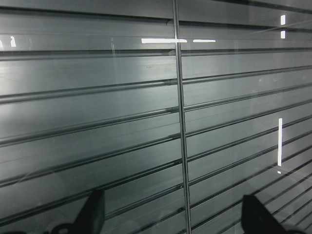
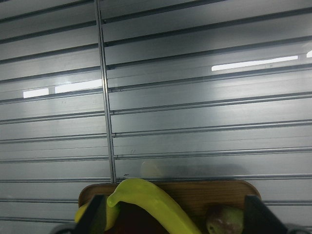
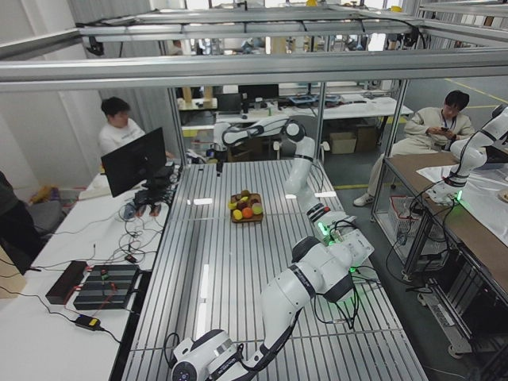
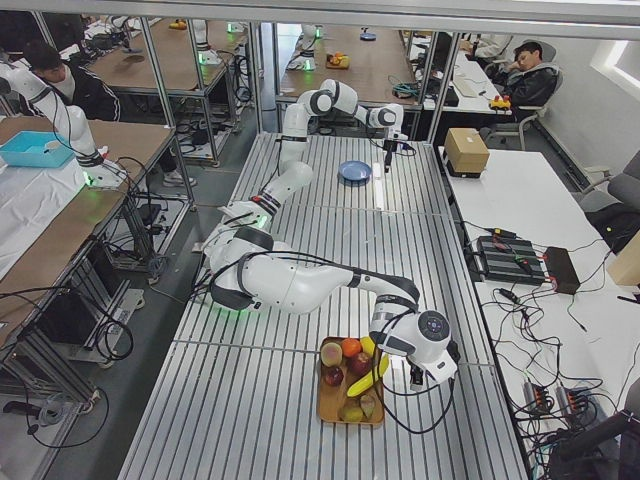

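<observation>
A wooden tray (image 4: 330, 400) of fruit, with a banana (image 2: 151, 204), apples and an orange (image 4: 351, 347), sits on the slatted table (image 4: 250, 400). My right gripper stands open above the tray's edge in the right wrist view; in the camera left view it hangs behind the tray. My left gripper is open over bare slats, nothing between its fingers. A blue plate (image 4: 355, 170) lies at the other end, beside the left gripper in the camera right view.
Side desks hold a monitor (image 3: 135, 163), cables, black devices and a cardboard box (image 4: 466, 150). Frame posts surround the table. The middle of the slatted surface has free room beside the arms' bases.
</observation>
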